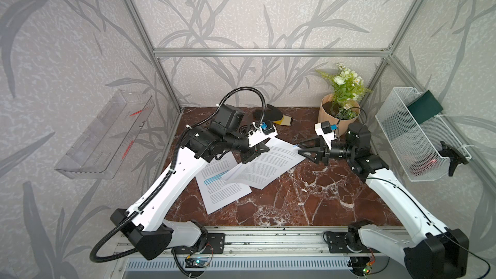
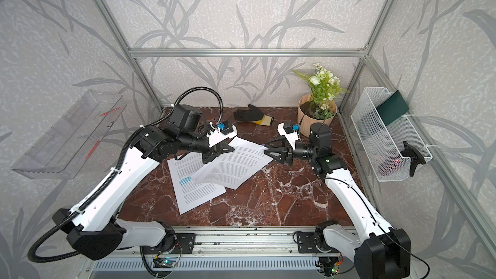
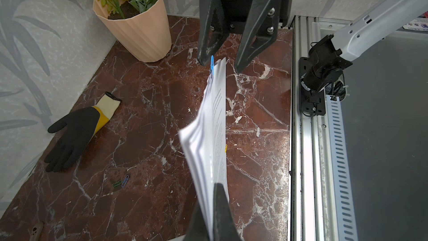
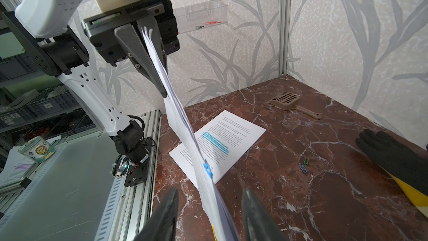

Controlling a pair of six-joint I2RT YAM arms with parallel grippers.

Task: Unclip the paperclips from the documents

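My left gripper (image 1: 263,149) is shut on a thin stack of printed sheets (image 1: 271,162), held up over the table and seen edge-on in both wrist views. A blue paperclip sits on the stack's edge near my right gripper; the right wrist view also shows the blue paperclip (image 4: 207,169). My right gripper stands open, its fingers on either side of the stack's corner with nothing gripped. A small bit of yellow (image 3: 226,147) shows at the sheets' lower edge. Two loose clips, a green clip (image 4: 306,162) and a blue clip (image 4: 302,168), lie on the table.
A highlighted sheet (image 1: 219,188) lies flat under my left arm. Toward the back are a black-and-yellow glove (image 2: 253,115), a potted plant (image 2: 316,111) and a brown slotted scoop (image 4: 286,100). A wire basket (image 1: 421,137) hangs at right. The front right tabletop is clear.
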